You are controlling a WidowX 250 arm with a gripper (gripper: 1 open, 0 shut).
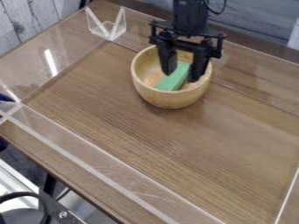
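A pale wooden bowl [170, 98] sits on the upper middle of the wooden table [176, 166], with a green object [172, 78] inside it. My black gripper [183, 65] hangs over the bowl, its two fingers reaching down into it on either side of the green object, apart from each other. Whether the fingers touch the green object I cannot tell.
A clear plastic piece [107, 24] stands at the back left. Black cables [35, 210] lie at the bottom left corner. The front and right of the table are clear.
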